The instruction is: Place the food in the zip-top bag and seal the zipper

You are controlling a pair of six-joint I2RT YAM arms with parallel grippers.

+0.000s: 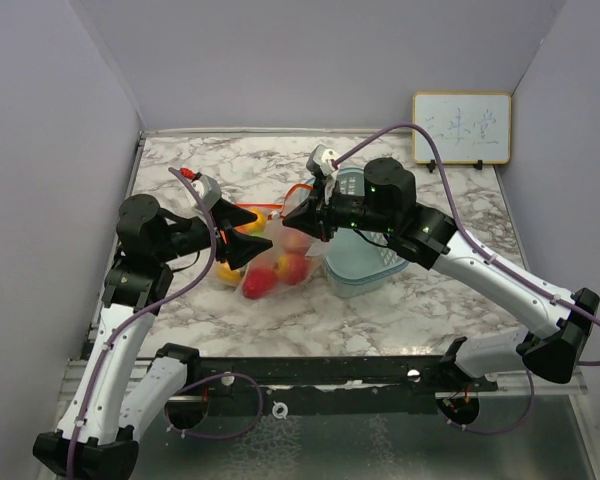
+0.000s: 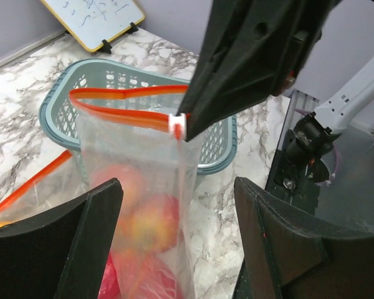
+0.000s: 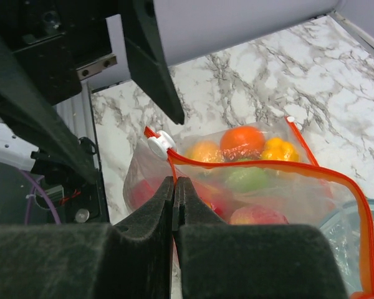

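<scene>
The clear zip top bag [image 2: 96,162] with an orange zipper strip [image 3: 268,164] holds several pieces of food, among them an orange fruit [image 3: 242,142], a yellow pepper [image 3: 279,149] and a red-yellow fruit [image 2: 153,224]. Its mouth gapes in the right wrist view. Beside the white slider [image 3: 161,144], at one end of the strip, my right gripper is shut on the bag's edge. My left gripper [image 1: 262,230] hovers over the bag, its fingers apart and empty; in the left wrist view its fingers [image 2: 90,218] stand either side of the bag's slider corner.
A pale green basket [image 1: 358,262] stands just right of the bag, partly under my right arm. At the back right is a small whiteboard [image 1: 462,128]. Marble tabletop [image 1: 380,325] lies bare in front and at the far left.
</scene>
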